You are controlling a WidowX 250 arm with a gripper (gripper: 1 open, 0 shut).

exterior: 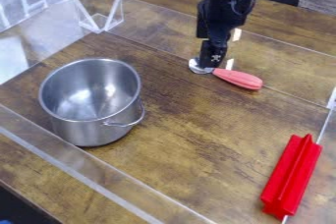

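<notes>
My black gripper (214, 53) reaches down from the top centre to the metal head of a utensil with a pink handle (238, 80), lying on the wooden table. The gripper is open, its tips at or just above the head, which it partly hides; whether they touch it cannot be told. A steel pot (90, 103) with a wire handle stands at the left, apart from the gripper.
A red object (292, 175) lies at the lower right. Clear plastic panels (43, 51) edge the area at the left. The middle and lower centre of the table are clear.
</notes>
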